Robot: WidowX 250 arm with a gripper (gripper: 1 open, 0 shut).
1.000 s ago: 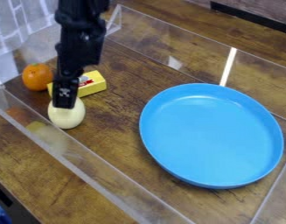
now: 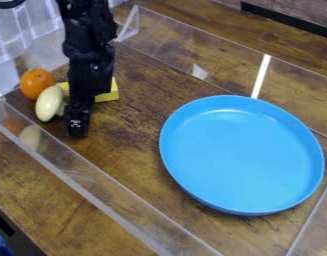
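Observation:
My black gripper (image 2: pixel 75 112) reaches down from the top left to the wooden board. Its fingers are close against a pale, egg-shaped object (image 2: pixel 50 102), which looks tipped at their left side. An orange fruit (image 2: pixel 39 80) sits just behind that object. A yellow box (image 2: pixel 106 90) lies partly hidden behind the gripper. I cannot tell whether the gripper holds the pale object.
A large blue plate (image 2: pixel 241 152) fills the right of the board (image 2: pixel 152 60). Clear plastic edges run along the left and right. The middle and upper area of the board are free.
The gripper has moved down. The pale object has shifted up and left, toward the orange fruit.

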